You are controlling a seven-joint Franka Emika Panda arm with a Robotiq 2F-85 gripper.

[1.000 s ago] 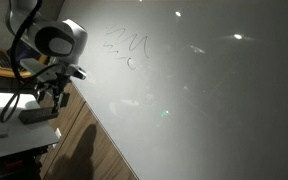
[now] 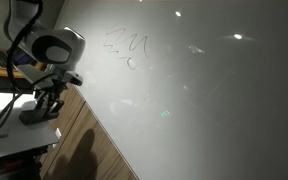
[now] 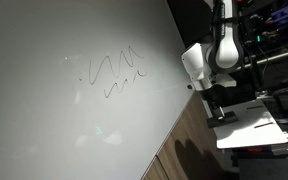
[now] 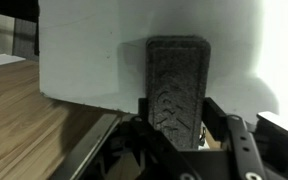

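A dark grey block with a black rim, like a whiteboard eraser (image 4: 177, 80), lies on a white surface (image 4: 94, 55) in the wrist view. My gripper straddles its lower part, one finger along each side. Whether the fingers press on it cannot be made out. From outside, the gripper (image 2: 47, 108) is low over the small white table (image 2: 19, 142), and the block is hard to separate from the dark fingers. The other exterior view shows the gripper (image 3: 217, 112) down at the white table (image 3: 252, 130) too.
A large whiteboard (image 2: 194, 90) with scribbled black marks (image 2: 126, 45) fills much of the exterior view. Wooden panelling (image 2: 89, 145) runs between the board and the table. Elsewhere the white tabletop looks mostly clear.
Over the last second my arm has shifted slightly left and down in exterior view 1, bringing the gripper lower at the white table. The whiteboard and its marks look the same.
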